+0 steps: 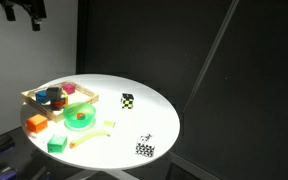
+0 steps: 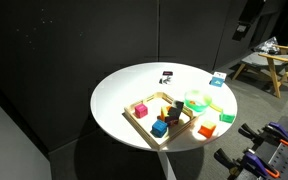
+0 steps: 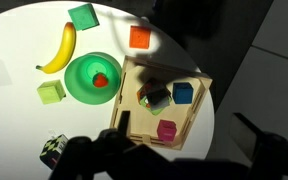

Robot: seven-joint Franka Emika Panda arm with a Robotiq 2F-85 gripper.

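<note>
High above the white round table [image 1: 159, 98] hangs my gripper [image 1: 24, 20], its two fingers wide apart with nothing between them. The wrist view looks down past the gripper onto a wooden tray [image 3: 199, 112]. Inside the tray are a blue cube [image 3: 183, 93], a pink cube [image 3: 166, 130] and a cluster of dark, yellow and red blocks. Beside the tray, a green bowl [image 3: 77, 87] holds a small red-orange thing [image 3: 100, 80]. A yellow banana [image 3: 62, 50] lies next to the bowl.
Outside the tray lie an orange cube [image 3: 140, 37], a green block [image 3: 83, 16], a pale yellow-green block [image 3: 51, 92] and a checkered cube [image 1: 128, 101]. A black-and-white patterned piece [image 1: 145, 150] rests near the edge. The table's far right is mostly bare.
</note>
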